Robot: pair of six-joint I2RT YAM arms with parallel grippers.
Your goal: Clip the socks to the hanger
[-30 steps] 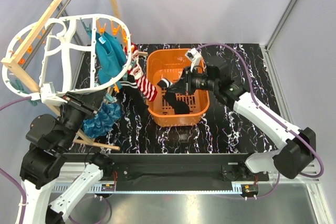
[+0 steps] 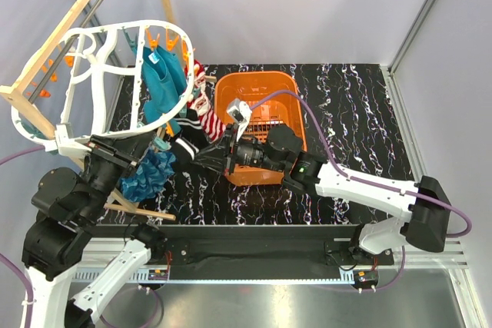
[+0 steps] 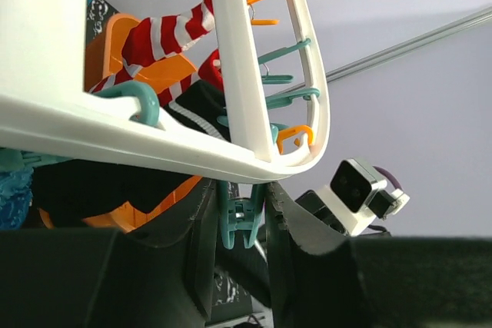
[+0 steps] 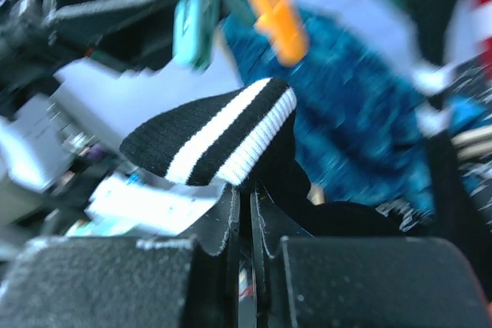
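Observation:
In the left wrist view, my left gripper is shut on a teal clip (image 3: 240,224) below the white hanger rim (image 3: 192,151). My right gripper is shut on a black sock (image 4: 231,132) just below its white-striped cuff, with the opening pointing up and left. That cuff is close below the teal clip (image 4: 191,36) in the right wrist view, apart from it. From above, the right gripper (image 2: 206,157) stands beside the hanger's lower right rim. Teal clothing (image 2: 160,86) and a red-and-white striped sock (image 2: 206,109) hang from the hanger; another black sock (image 3: 201,109) hangs near them.
The orange basket (image 2: 288,86) stands right of the hanger. A blue crumpled item (image 2: 148,176) hangs below the rim, and an orange clip (image 4: 269,9) is beside the teal one. The black marbled table (image 2: 354,128) is clear on the right.
My right gripper has carried the black sock out of the orange basket and leftward to the hanger's rim. The left arm has barely shifted.

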